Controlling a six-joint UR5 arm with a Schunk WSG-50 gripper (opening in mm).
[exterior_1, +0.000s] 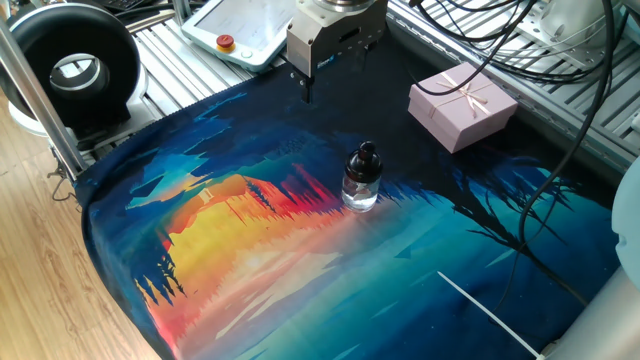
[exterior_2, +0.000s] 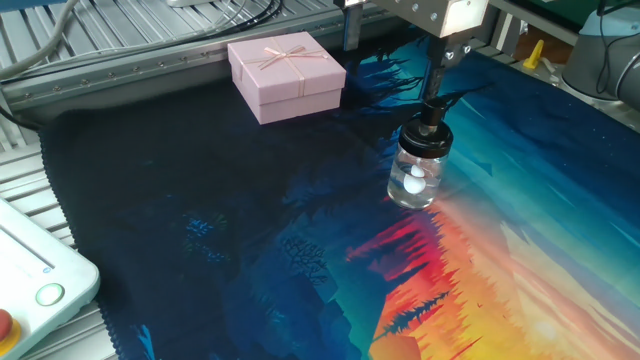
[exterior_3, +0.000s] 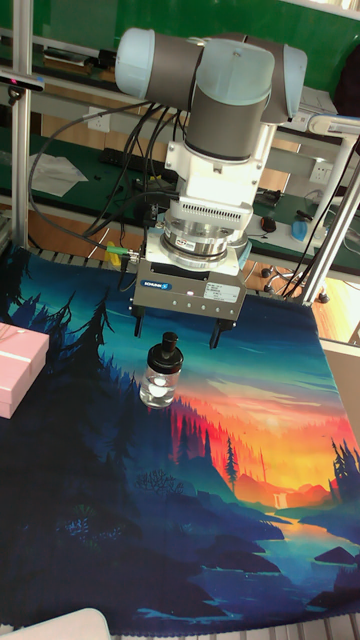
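A small clear glass bottle with a black cap (exterior_1: 361, 188) stands upright on the printed cloth (exterior_1: 270, 290). Something white shows inside the bottle (exterior_2: 416, 178) in exterior view 2. Above the table hangs my gripper (exterior_3: 177, 326), its two fingers wide apart and nothing between them. One of its fingers (exterior_1: 307, 88) appears in exterior view 1, up and away from the bottle. In exterior view 2 a finger overlaps the cap, but the other views show them apart. A pink gift box with a ribbon bow (exterior_2: 287, 82) is closed.
A teach pendant with a red button (exterior_1: 226, 43) lies by the table's edge. Black cables (exterior_1: 560, 165) cross the right of exterior view 1, near a thin white rod (exterior_1: 485, 312). A black spool (exterior_1: 75, 75) stands at the left. Much of the cloth is bare.
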